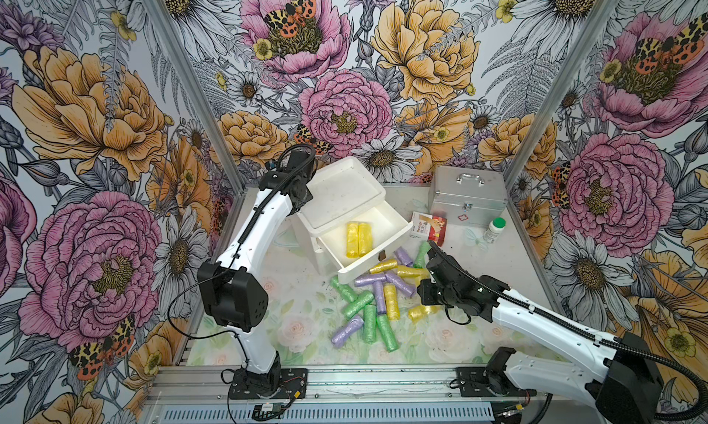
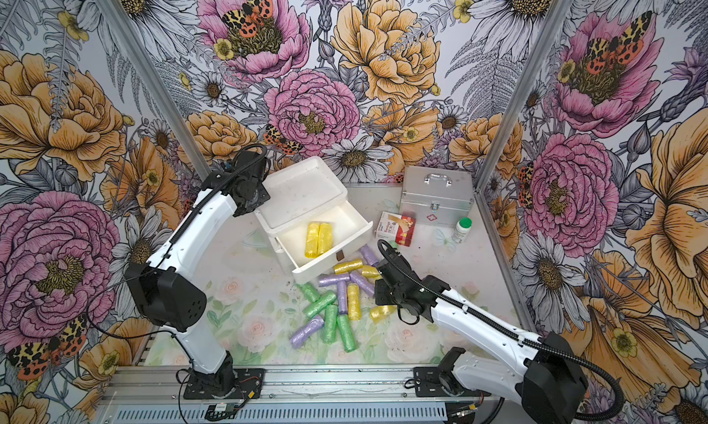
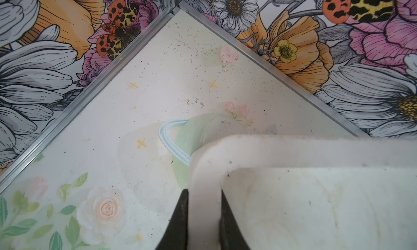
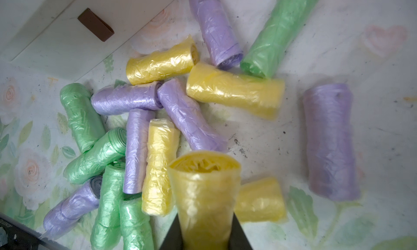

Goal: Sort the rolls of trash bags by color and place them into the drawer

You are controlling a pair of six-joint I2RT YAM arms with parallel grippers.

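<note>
The white drawer unit (image 1: 346,188) has its drawer pulled out, holding two yellow rolls (image 1: 364,238). In the left wrist view my left gripper is shut on the unit's white rim (image 3: 204,189). In the right wrist view a yellow roll (image 4: 204,202) stands between the fingers of my right gripper, above the pile; whether they grip it firmly is unclear. Loose purple (image 4: 139,150), green (image 4: 93,156) and yellow rolls (image 4: 160,167) lie on the table before the drawer.
A metal case (image 1: 466,191), a red-and-white box (image 1: 427,228) and a green-capped bottle (image 1: 494,230) stand at the back right. Some clear table lies at the right and left front.
</note>
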